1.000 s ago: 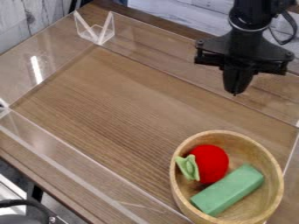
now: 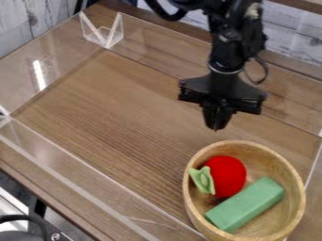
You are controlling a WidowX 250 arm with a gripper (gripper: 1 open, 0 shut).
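Observation:
The black gripper (image 2: 217, 105) hangs over the wooden table in the upper right, a short way above and behind a round tan bowl (image 2: 199, 207). Whether its fingers are apart or together is hard to make out. The bowl holds a red round object (image 2: 228, 174) with a green leafy top and a green oblong block (image 2: 246, 205).
A clear plastic container (image 2: 104, 28) stands at the back left. The middle and left of the table (image 2: 88, 122) are bare. Black cables lie at the bottom left edge.
The gripper has moved down the view, toward the bowl, and a little left, and looks smaller. The bowl and its contents are unmoved.

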